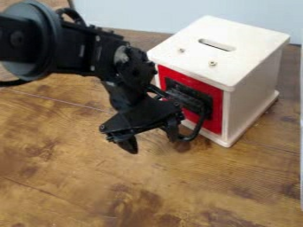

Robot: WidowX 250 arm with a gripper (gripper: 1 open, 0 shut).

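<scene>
My black gripper (pixel 133 140) hangs low over the wooden floor, left of a white wooden box (pixel 247 95). It stands open, with nothing seen between its fingers. The box has a slotted top and a red front panel (pixel 210 125) with a black fitting on it, from which a stiff black handle juts out behind my gripper. My wrist partly hides the panel's left part.
The wooden floor (pixel 71 177) is clear at the left and in front. A pale wall (pixel 142 13) stands at the back, and a pale edge runs along the far right.
</scene>
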